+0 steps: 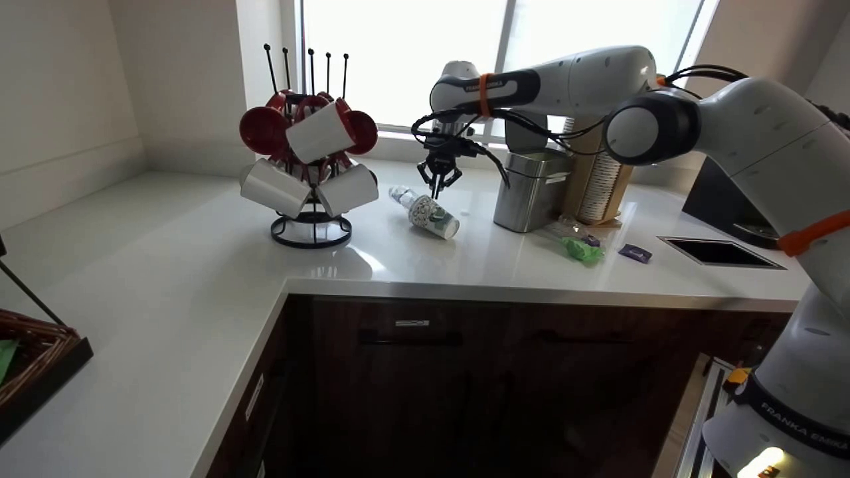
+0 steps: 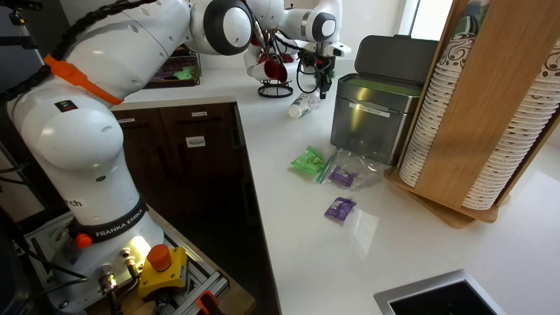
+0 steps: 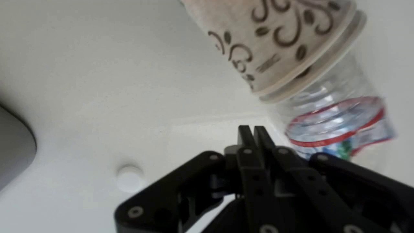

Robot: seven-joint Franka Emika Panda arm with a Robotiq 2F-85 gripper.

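Observation:
A patterned paper cup [image 3: 271, 42] lies on its side on the counter, in the upper part of the wrist view. A clear plastic bottle [image 3: 333, 124] with a red-edged label sticks out of the cup's mouth. My gripper is shut, its two fingertips together and nothing between them. They are beside the bottle, on its left in the wrist view, and below the cup's rim. From exterior view 1, the gripper [image 1: 435, 194] points down just behind the cup [image 1: 434, 218], with the bottle [image 1: 404, 196] extending to the back left.
A steel bin [image 1: 526, 191] with its lid up stands right of the cup. The mug rack [image 1: 311, 231] is to the left. Sweets [image 2: 340, 208] and a plastic bag [image 2: 362, 170] lie in front of the bin. A small white disc [image 3: 130, 179] rests on the counter.

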